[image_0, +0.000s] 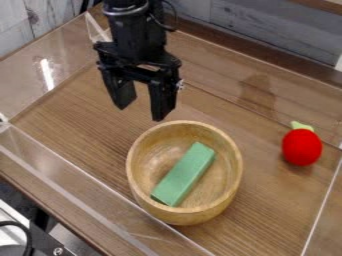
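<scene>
A black robot arm reaches down from the top of the camera view, its gripper (139, 100) hanging open over the wooden table, above and left of a tan bowl (150, 190). Nothing shows between the fingers. A green block (186, 174) lies tilted diagonally inside the bowl. A red tomato-like object (301, 148) with a light green top rests on the table at the right, apart from the bowl.
The wooden table (67, 130) is clear left of the bowl and at the back right. Raised edges run along the top corners. A dark cable lies at the bottom left corner.
</scene>
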